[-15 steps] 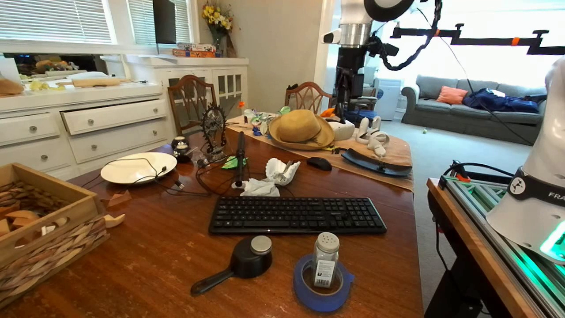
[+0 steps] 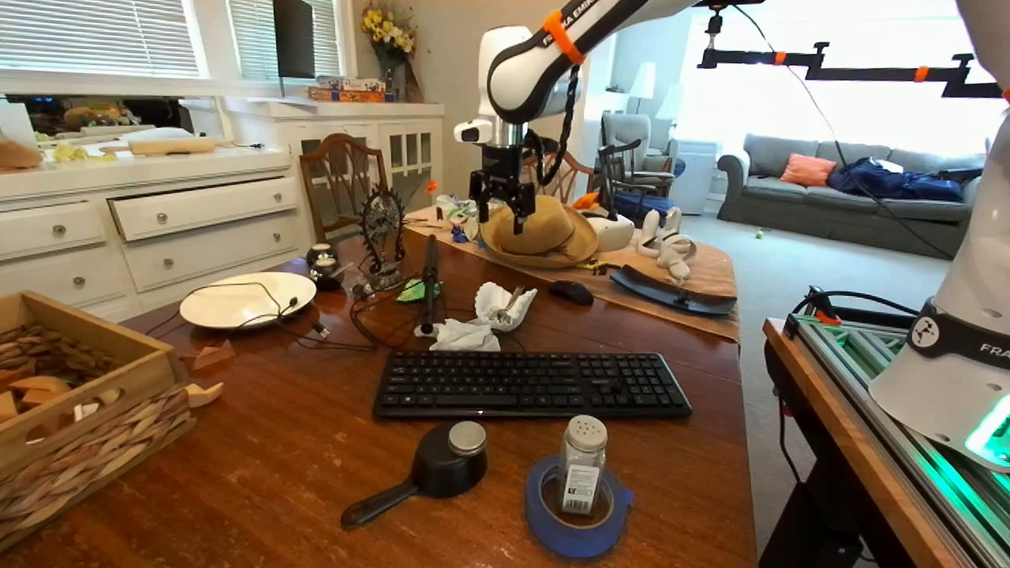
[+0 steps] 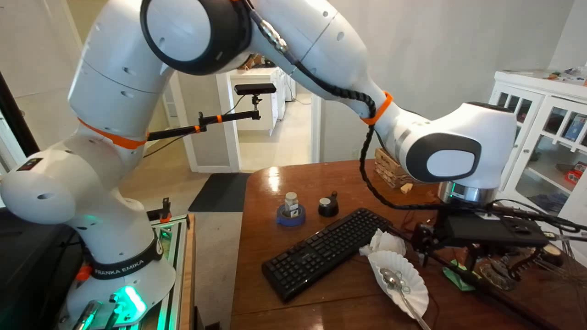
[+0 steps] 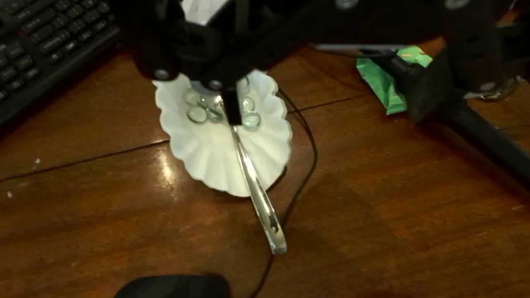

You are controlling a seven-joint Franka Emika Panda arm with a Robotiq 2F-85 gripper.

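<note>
My gripper (image 2: 502, 218) hangs open in the air above the far part of the table, fingers pointing down and nothing visible between them. Under it in the wrist view lies a white scalloped dish (image 4: 218, 169) holding several clear glass pieces (image 4: 251, 120). A silver spoon (image 4: 256, 188) rests in the dish, its handle reaching out over the rim; a dark finger of the gripper covers part of the spoon's other end. In the second exterior view the dish (image 3: 416, 283) and spoon (image 3: 407, 302) stand clear of the gripper.
Beside the dish are a crumpled white cloth or paper (image 2: 464, 335), a black keyboard (image 2: 530, 384), a black mouse (image 2: 572, 292) and a green packet (image 4: 382, 79). An upright black stand (image 2: 431, 284) is close by. Nearer are a black pan (image 2: 450, 468) and a shaker (image 2: 582, 464) inside blue tape (image 2: 577, 539).
In the first exterior view the arm has swung left and its gripper now hangs lower, in front of the straw hat. The tabletop objects look unmoved.
</note>
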